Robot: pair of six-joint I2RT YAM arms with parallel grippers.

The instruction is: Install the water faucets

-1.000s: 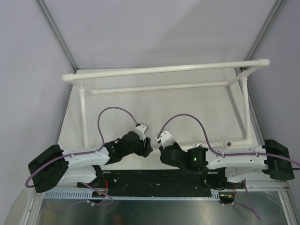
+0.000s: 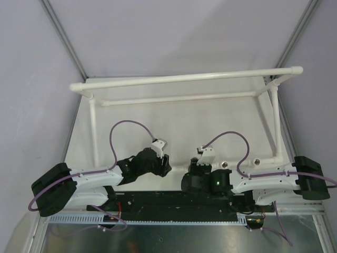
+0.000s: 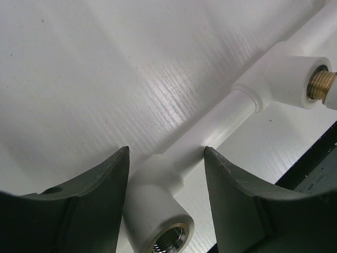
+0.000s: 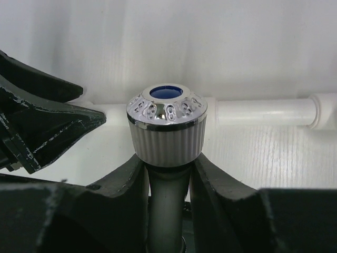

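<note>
My left gripper [image 2: 163,164] is at the front white pipe; in its wrist view the pipe [image 3: 184,142] runs between its fingers, beside a threaded tee socket [image 3: 158,211]. Farther along, another tee [image 3: 287,79] has a brass threaded part in it. In the right wrist view my right gripper is around a faucet's dark body, topped by a chrome cap [image 4: 167,129] with a blue centre; how tightly its fingers close is unclear. From above, the right gripper [image 2: 196,166] is over the front pipe, right of the left one.
A white pipe frame [image 2: 184,77] surrounds the back and sides of the white board. Tee sockets [image 2: 256,162] sit on the front pipe to the right. The middle of the board is clear.
The right arm's gripper has swung rightward along the front pipe and straightened. The left arm looks still.
</note>
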